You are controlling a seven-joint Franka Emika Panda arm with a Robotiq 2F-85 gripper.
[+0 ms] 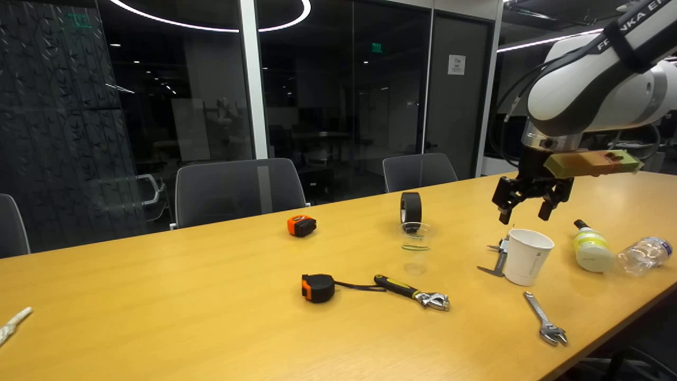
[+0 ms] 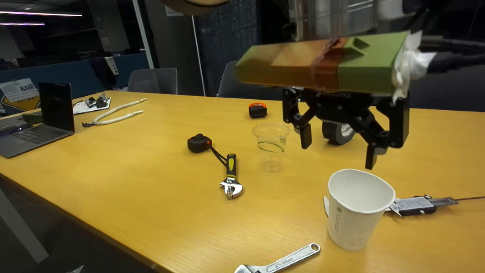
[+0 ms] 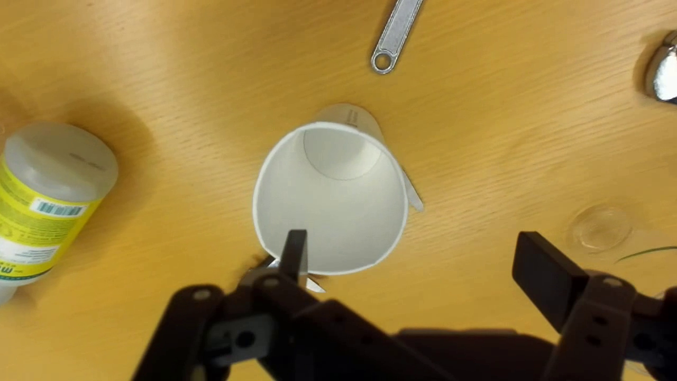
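Observation:
My gripper (image 1: 524,219) is open above the table, its fingers wide apart and nothing between them. A white paper cup (image 1: 528,257) stands upright below it, a little toward the front in exterior view 1. From the wrist view, I look down into the empty cup (image 3: 330,203); the left finger (image 3: 293,254) overlaps the cup's near rim there, while the right finger (image 3: 547,279) appears over bare table. Exterior view 2 shows both fingertips higher than the rim of the cup (image 2: 359,209), apart from it. Partly hidden behind the cup is a caliper (image 2: 416,205).
Around the cup lie a silver wrench (image 1: 544,320), a yellow-labelled bottle (image 1: 592,247) and a clear plastic bottle (image 1: 644,256). A clear cup (image 1: 415,244), black tape roll (image 1: 411,211), yellow-black wrench (image 1: 409,291) and two tape measures occupy the middle. The table's left half is mostly bare.

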